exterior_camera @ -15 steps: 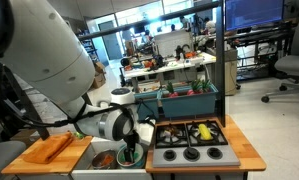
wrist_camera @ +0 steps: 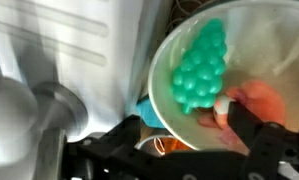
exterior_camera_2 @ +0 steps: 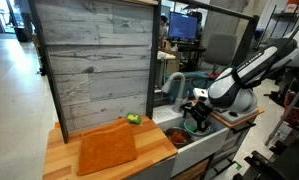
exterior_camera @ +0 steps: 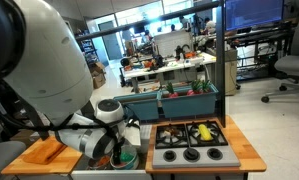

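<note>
A white bowl (wrist_camera: pixel 163 72) holds a green grape-like bunch (wrist_camera: pixel 199 68) and a pinkish-orange piece (wrist_camera: pixel 257 103), seen from above in the wrist view. My gripper hangs over the near part of this bowl, its black fingers (wrist_camera: pixel 106 152) spread apart with nothing held. In exterior view 2 the gripper (exterior_camera_2: pixel 193 117) points down into the sink, close above the bowl. A second container (exterior_camera_2: pixel 177 136) with reddish-brown contents sits beside it in the sink. From exterior view 1, the arm partly covers the sink and the bowls.
Right of the sink is a stove (exterior_camera: pixel 193 154) with a yellow item (exterior_camera: pixel 204 132) on top. A blue bin (exterior_camera: pixel 189 104) stands behind. The faucet (exterior_camera_2: pixel 174 72) rises at the sink's back. An orange cloth (exterior_camera_2: pixel 106 150) lies on the wooden counter, with free surface around it.
In exterior view 1 the arm and gripper have shifted slightly left, over the sink, and still hide part of the containers. The stove and the bin have stayed put.
</note>
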